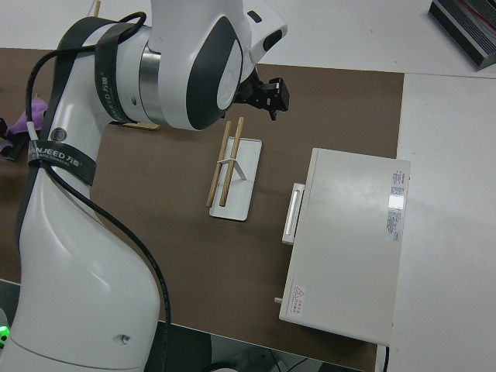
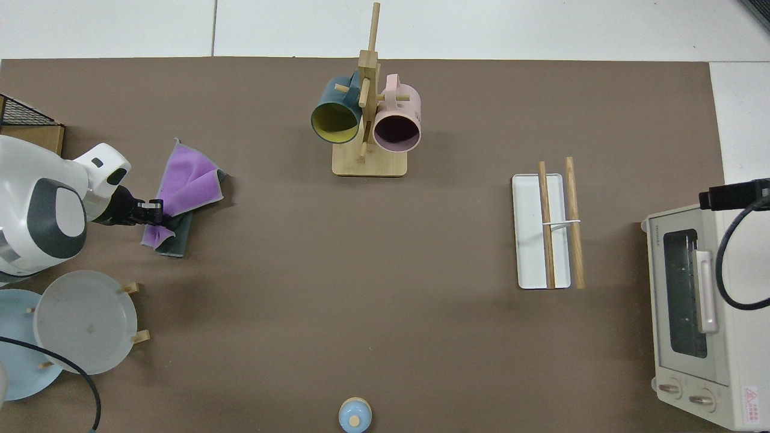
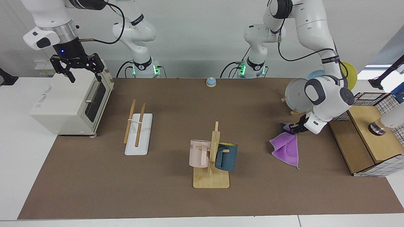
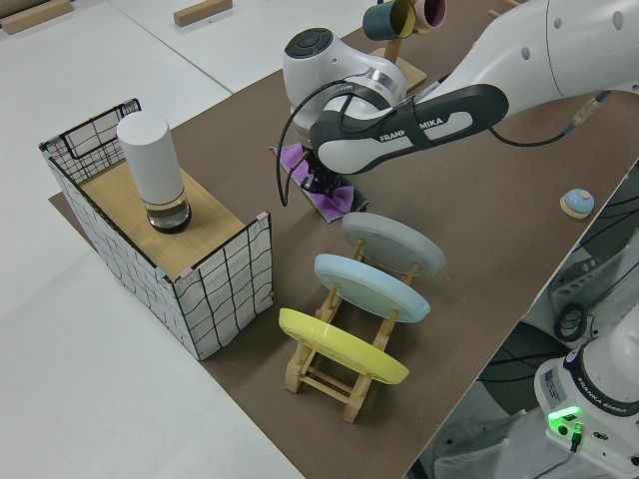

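A purple and dark grey cloth [image 2: 184, 180] lies crumpled on the brown mat at the left of the top view. The gripper of one arm [image 2: 148, 211] is down at the cloth; whether its fingers are open or shut on it is unclear. In the left view this arm [image 3: 295, 128] reaches to the cloth [image 3: 286, 147] from the right. The other arm's gripper [image 1: 267, 95] hangs over the microwave side, seen in the front view; whether it is open or shut is hard to judge.
A mug tree with blue [image 2: 335, 115] and pink [image 2: 397, 122] mugs stands at the back. A white tray with wooden sticks [image 2: 527, 231], microwave [image 2: 743, 325], plate rack [image 2: 83, 321], wire basket [image 4: 200, 299] and blue button [image 2: 354, 414] surround the middle of the brown mat.
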